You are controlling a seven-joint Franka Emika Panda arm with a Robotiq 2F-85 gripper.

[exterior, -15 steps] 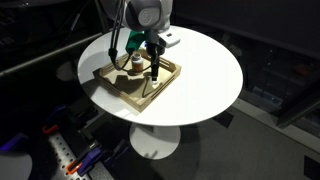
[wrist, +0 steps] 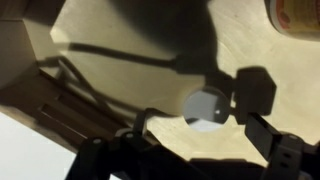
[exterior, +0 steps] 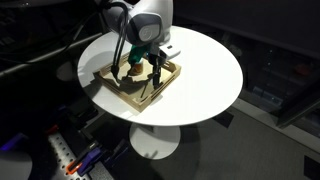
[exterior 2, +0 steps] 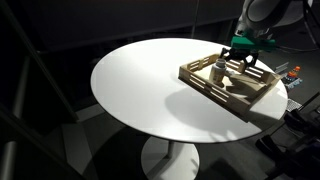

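Observation:
My gripper is open, its two dark fingers apart on either side of a small white round object [wrist: 206,110] in the wrist view. That object lies on the floor of a shallow wooden tray [exterior 2: 205,88], seen from above. Whether the fingers touch it cannot be told. In exterior view 1 the gripper [exterior: 155,78] points down into the tray and hides the white object. A jar with a brownish, orange look [exterior: 137,69] stands in the tray beside the gripper; its edge [wrist: 298,14] shows at the wrist view's top right corner.
Slatted walls of the tray [wrist: 62,112] run along the left in the wrist view. The tray rests near one side of a round white table [exterior: 205,85], with broad bare tabletop beyond it. Cables and tools [exterior: 85,160] lie below the table's left side.
The arm has shifted slightly to the right and down over the tray. The white object, visible beside the gripper a second ago in exterior view 1, is now covered by it. The jar stays put.

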